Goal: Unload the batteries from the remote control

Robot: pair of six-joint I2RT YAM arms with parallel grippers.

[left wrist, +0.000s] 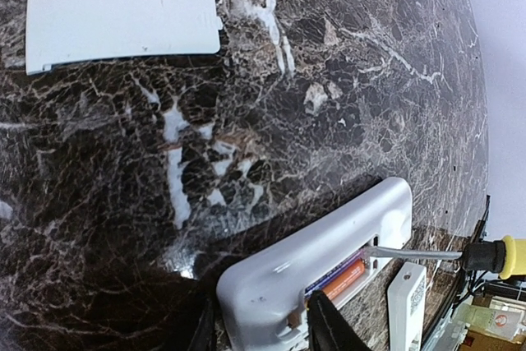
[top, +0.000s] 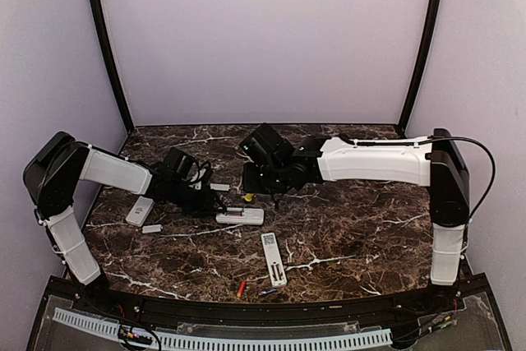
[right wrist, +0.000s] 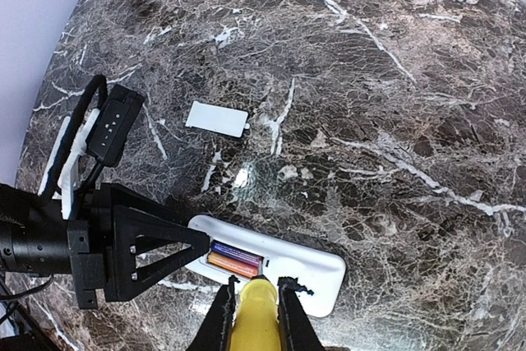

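The white remote control (left wrist: 279, 256) lies on the marble table with its battery compartment uncovered. Inside it sit a purple battery (right wrist: 237, 251) and an orange battery (right wrist: 233, 265), side by side. My right gripper is shut on a screwdriver with a yellow handle (right wrist: 256, 318). Its metal shaft (left wrist: 419, 253) reaches to the compartment's right end, by the batteries' ends; whether it touches them I cannot tell. At the remote's left end is my left gripper, partly open, its fingers (left wrist: 202, 326) spread over that end.
A loose white cover (left wrist: 123, 26) lies behind the remote. In front stands a second remote (top: 274, 259), with a red battery (top: 241, 288) and a blue one (top: 268, 292) nearby. Another white remote (top: 140, 210) and a small white cover (top: 152, 228) lie at left. The right side is clear.
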